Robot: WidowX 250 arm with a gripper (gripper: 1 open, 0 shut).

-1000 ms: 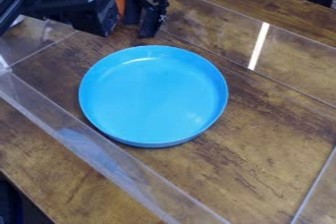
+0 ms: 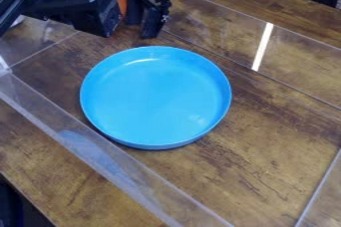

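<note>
A large blue plate (image 2: 155,98) lies empty on the wooden surface. Behind it, at the top of the camera view, the black gripper (image 2: 144,22) reaches down from the dark arm at upper left. An orange object (image 2: 122,2) with some green above it is partly hidden behind the arm, close to the gripper. The fingers are dark and overlap the background, so their spacing is hard to make out, as is anything between them.
The wooden surface (image 2: 260,151) is clear to the right of and in front of the plate. A clear strip or edge runs diagonally along the lower left. A dark block borders the top right.
</note>
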